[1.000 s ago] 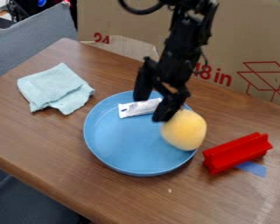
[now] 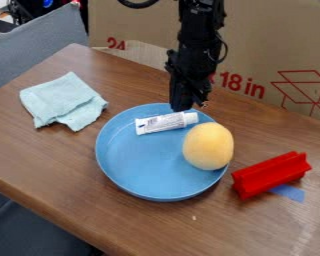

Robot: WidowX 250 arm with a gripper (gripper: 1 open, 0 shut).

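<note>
My black gripper (image 2: 188, 97) is raised over the back of a blue plate (image 2: 143, 165), just above a white tube (image 2: 166, 122) with dark print that lies on the plate. It looks shut, with nothing visible between its fingers. A round yellow object (image 2: 208, 146) rests on the right side of the plate.
A folded pale blue cloth (image 2: 63, 100) lies at the left. A red block-like object (image 2: 270, 175) sits right of the plate, on blue tape. A cardboard wall (image 2: 276, 65) closes the back. The wooden table's front left is clear.
My gripper has moved up and back, away from the yellow object, uncovering more of the tube. The objects on the plate look about where they were.
</note>
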